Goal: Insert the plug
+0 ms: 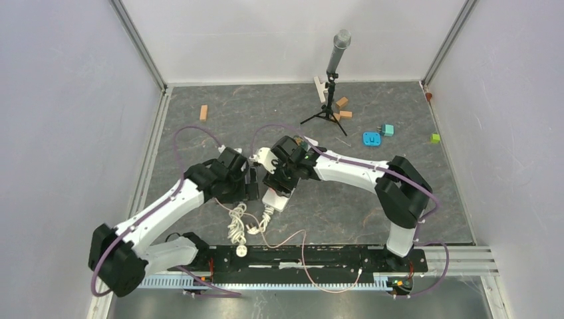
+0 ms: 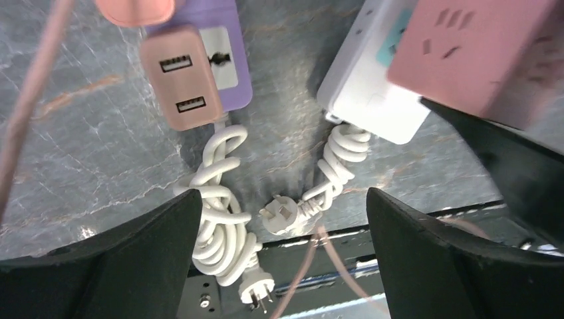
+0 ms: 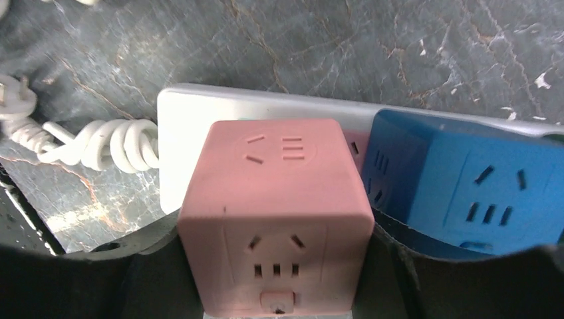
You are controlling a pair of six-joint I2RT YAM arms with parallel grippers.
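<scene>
In the right wrist view my right gripper is shut on a pink cube socket adapter (image 3: 276, 173) over a white power strip (image 3: 186, 106), beside a blue cube adapter (image 3: 465, 179); whether it is plugged in cannot be told. My left gripper stands open over coiled white cords with plugs (image 2: 256, 289). A purple strip (image 2: 233, 86) with pink blocks (image 2: 179, 80) lies left of the white strip in the left wrist view.
A microphone stand (image 1: 329, 100), wooden blocks (image 1: 203, 112), a blue piece (image 1: 371, 138) and small adapters sit farther back. Pink cable runs over the front edge. The right side is fairly clear.
</scene>
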